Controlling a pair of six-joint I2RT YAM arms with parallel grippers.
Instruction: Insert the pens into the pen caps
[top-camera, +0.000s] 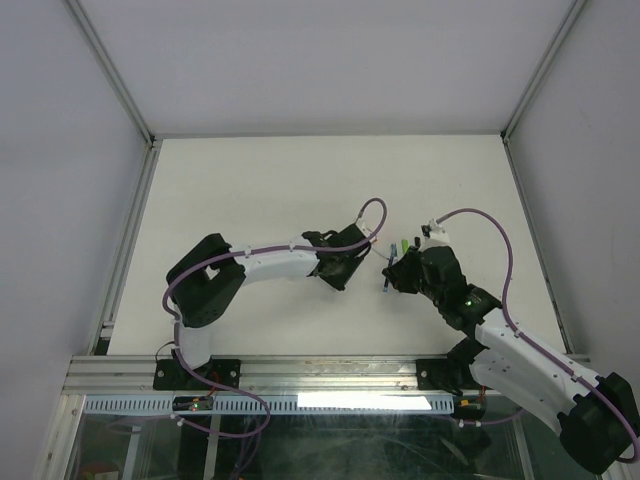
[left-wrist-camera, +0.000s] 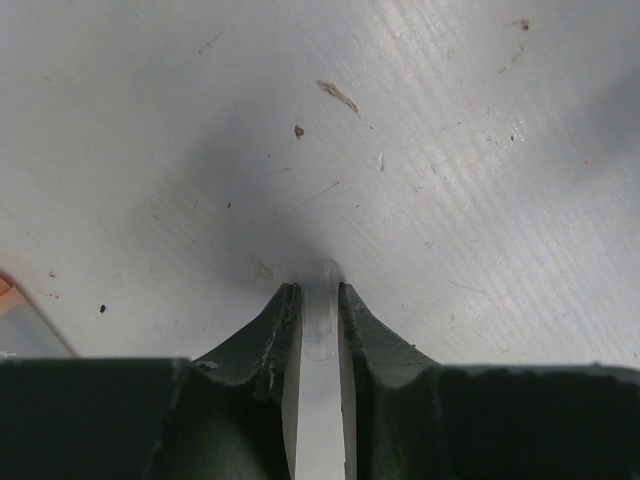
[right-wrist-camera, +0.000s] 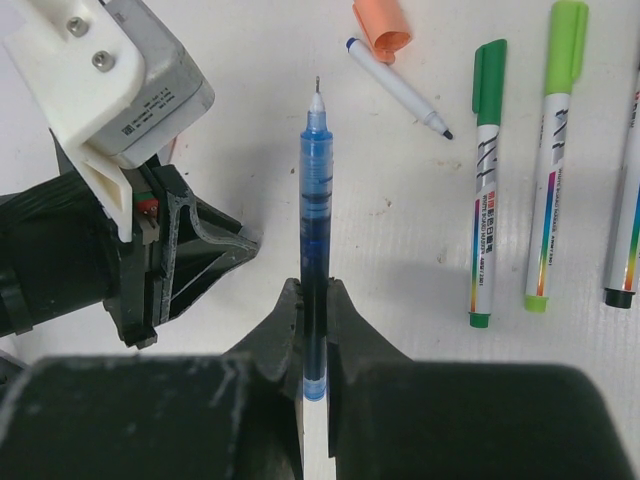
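Note:
My right gripper is shut on a blue pen, held upright in the right wrist view with its bare tip exposed. My left gripper is low over the white table, its fingertips on either side of a small clear cap; whether they grip it is not clear. In the right wrist view the left gripper sits left of the blue pen. An orange cap lies beside a white pen at the top.
A green pen, a light green pen and another marker lie to the right. The table is clear at the back and left.

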